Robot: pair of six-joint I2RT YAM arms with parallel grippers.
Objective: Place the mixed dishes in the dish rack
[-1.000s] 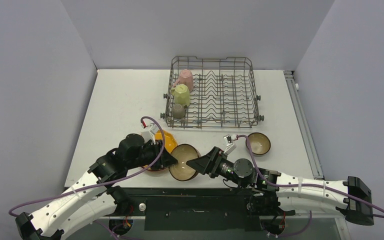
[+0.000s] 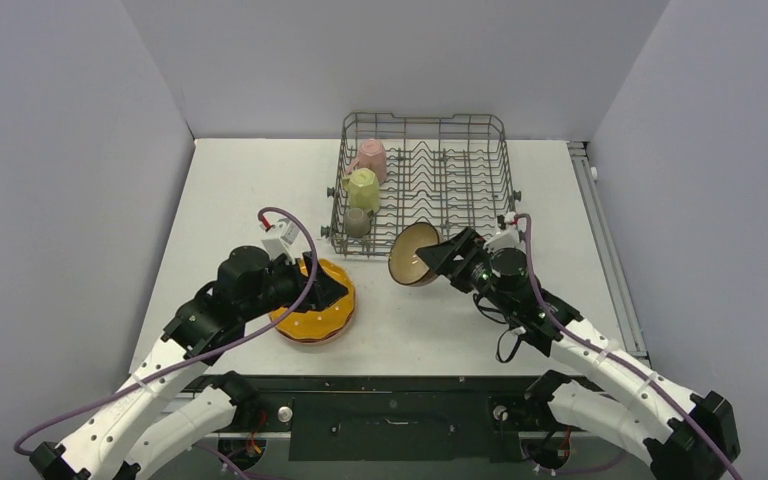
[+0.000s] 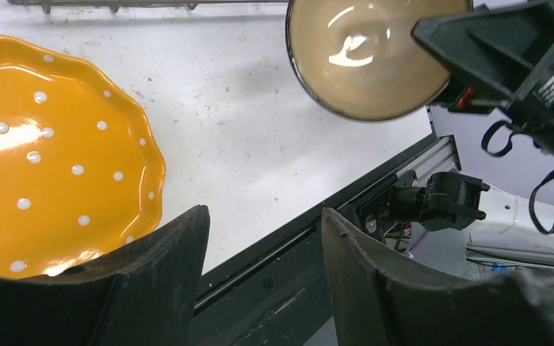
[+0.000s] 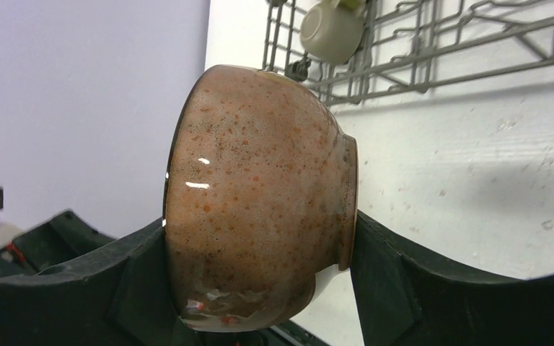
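Observation:
My right gripper (image 2: pixel 428 258) is shut on a brown bowl (image 2: pixel 409 249), which it holds tilted just in front of the dish rack (image 2: pixel 472 250). In the right wrist view the bowl's speckled outside (image 4: pixel 260 187) fills the space between the fingers. Its glossy tan inside (image 3: pixel 364 58) faces the left wrist camera. My left gripper stands open and empty above the orange plate with white dots (image 2: pixel 334 316), which lies on the table with another rim showing under it. Inside the rack's left side are a pink mug (image 2: pixel 371 158), a green mug (image 2: pixel 363 190) and a grey cup (image 2: pixel 357 223).
Most of the rack's middle and right is empty wire. White tabletop (image 2: pixel 410 340) lies clear between the arms and left of the rack. A metal rail (image 2: pixel 608 260) runs along the right edge. My right arm covers the spot where a second bowl stood.
The right gripper has carried the bowl up and away, toward the rack and slightly right. The left gripper has come off the bowl and drawn back over the orange plate.

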